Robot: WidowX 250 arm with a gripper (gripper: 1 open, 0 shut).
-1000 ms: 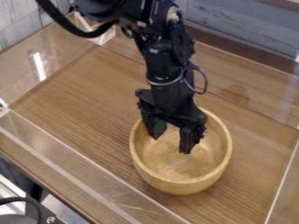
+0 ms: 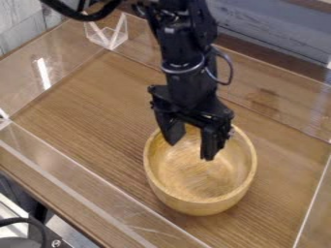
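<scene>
My black gripper [image 2: 192,134] hangs over the rear half of a cream oval bowl [image 2: 196,193], its fingers open and reaching down inside the rim. The bowl's floor shows bare in the front half; the part behind the gripper is hidden. I see nothing held between the fingers.
Wooden tabletop [image 2: 77,107] surrounds the bowl, with free room to the left and right. A clear plastic object [image 2: 106,29] stands at the back left. A pale wall or ledge runs along the back right, and dark cables lie at the lower left corner.
My arm and gripper have risen slightly and shifted a little back over the bowl. The bowl stays in place.
</scene>
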